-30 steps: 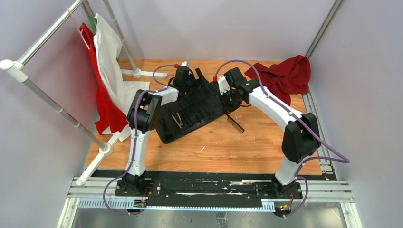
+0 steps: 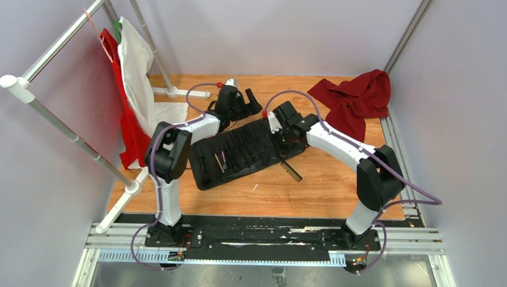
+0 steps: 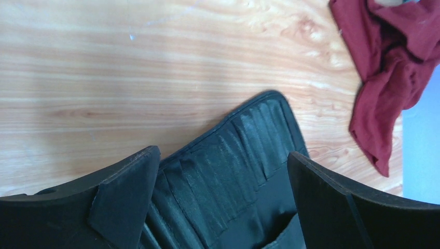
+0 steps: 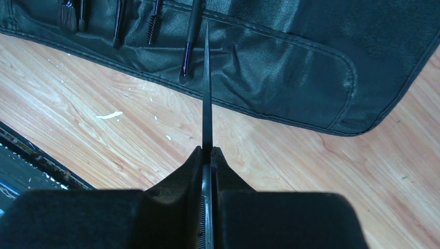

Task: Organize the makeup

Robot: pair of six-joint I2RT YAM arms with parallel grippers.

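Note:
The black brush roll (image 2: 242, 170) is spread open on the wooden table, with slim brushes (image 2: 220, 162) in its slots. In the right wrist view, several brushes (image 4: 193, 31) show near its front edge. My right gripper is shut on a dark pointed-tail comb (image 4: 207, 104). Its thin tail points over the roll's front strip, while the toothed end extends back past the fingers; whether the tail touches the roll I cannot tell. Over the roll's back edge my left gripper stands open, its fingers wide apart and the gap between them empty.
A dark red cloth (image 2: 356, 101) lies crumpled at the back right. On the left stands a white rack (image 2: 66, 134) with red and white garments. The table's front strip is bare.
The roll's front left corner has shifted toward the front and left. My right gripper and the comb have moved forward and a little left. The left arm's elbow has shifted left.

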